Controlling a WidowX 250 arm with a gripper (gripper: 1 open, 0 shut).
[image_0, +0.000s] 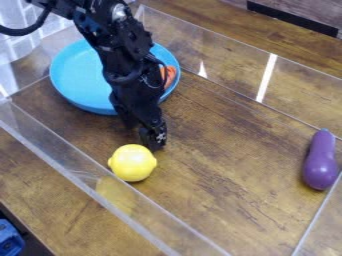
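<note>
A black robot arm reaches down from the upper left to my gripper (144, 128), which hangs low just above a yellow lemon-like object (132, 163) on the wooden board. Its dark fingers blend together, so their opening is unclear. Behind the arm is a blue plate (76, 77), partly hidden, with an orange carrot (168, 75) showing at its right side.
A purple eggplant (319, 160) lies at the right. The middle-right of the wooden surface (247, 130) is bare. Clear plastic edging runs along the left and bottom, with a blue object (8, 238) at the lower left.
</note>
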